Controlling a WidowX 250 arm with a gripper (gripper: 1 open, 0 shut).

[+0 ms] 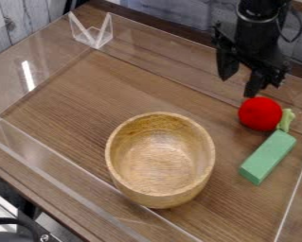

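Observation:
My gripper [247, 71], black, hangs open over the table at the upper right, its fingers pointing down, above and left of a red round object [259, 112]. A small green item shows at the right side of the red object. Below them a mint-green rectangular block [268, 157] lies at an angle. A wide tan bowl [160, 157] sits at the lower middle.
A clear wire-like or plastic holder [94, 33] stands at the upper left. The wooden table [52, 113] is bare on the left and in the middle behind the bowl. A wall runs along the back right.

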